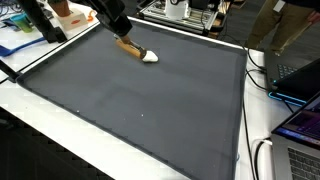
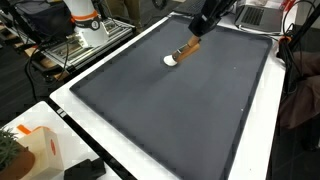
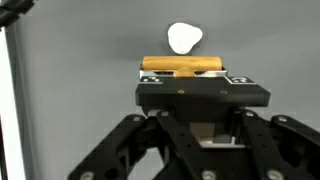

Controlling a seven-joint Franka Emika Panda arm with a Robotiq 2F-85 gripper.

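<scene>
My gripper [image 1: 120, 32] is shut on an orange-brown wooden block [image 1: 130, 47] and holds it over the far part of the dark grey board [image 1: 150, 100]. In exterior view 2 the block [image 2: 187, 47] hangs below the gripper, its lower end near a small white rounded piece [image 2: 169, 60]. The wrist view shows the block [image 3: 195, 64] lying across the front of the fingers, with the white piece [image 3: 184, 38] on the board just beyond it. Whether the block touches the white piece cannot be told. The fingers mostly hide behind the gripper body.
Most of the board is bare. Along one side sit a laptop [image 1: 298, 155] and cables. A box with an orange patch [image 2: 38, 150] stands off the board's near-left corner in exterior view 2.
</scene>
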